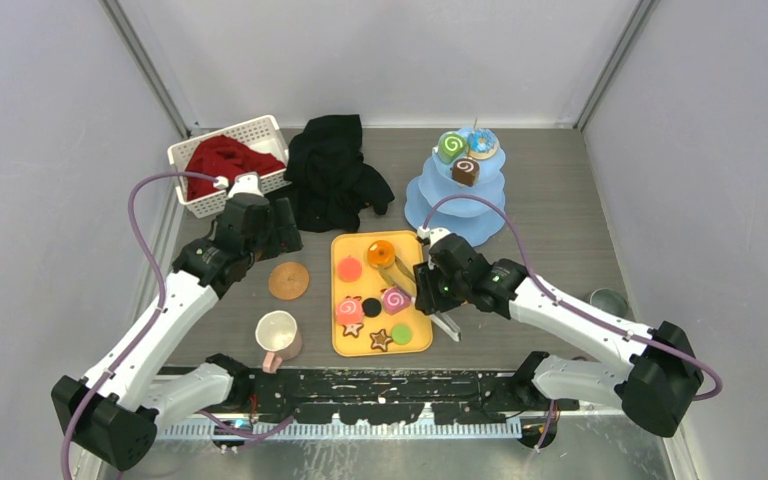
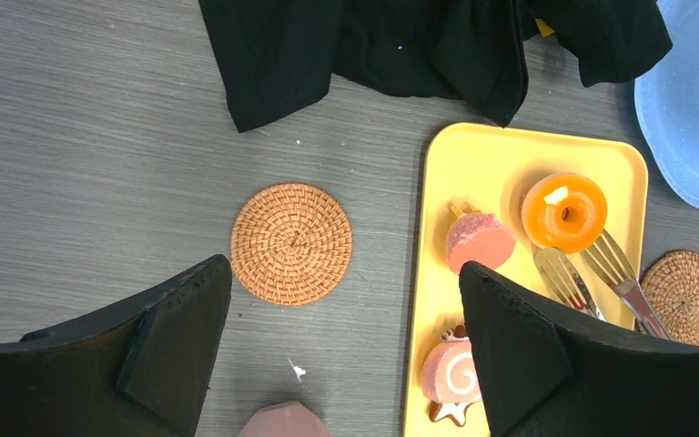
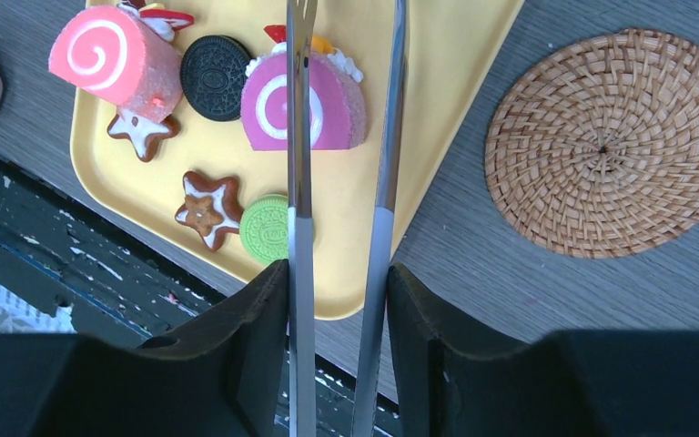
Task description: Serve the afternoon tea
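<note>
Metal fork-tipped tongs (image 3: pixel 300 246) stand between the fingers of my right gripper, which press on their outer sides; the two arms are spread apart. Their tips (image 2: pixel 612 264) lie by an orange donut (image 2: pixel 587 196), flat at the back of the yellow tray (image 1: pixel 337 345). Also on the tray are a purple roll cake (image 3: pixel 268 109), a pink roll cake (image 3: pixel 118 59), a pink round sweet (image 2: pixel 480 241), dark and green cookies and star cookies. My left gripper is open and empty above a woven coaster (image 2: pixel 292 244).
A blue tiered stand (image 1: pixel 465 212) at the back right holds several sweets. The pink mug (image 1: pixel 279 336) stands left of the tray. Behind are black cloth (image 1: pixel 332 170) and a white basket (image 1: pixel 260 130). Another woven coaster (image 3: pixel 610 141) lies right of the tray.
</note>
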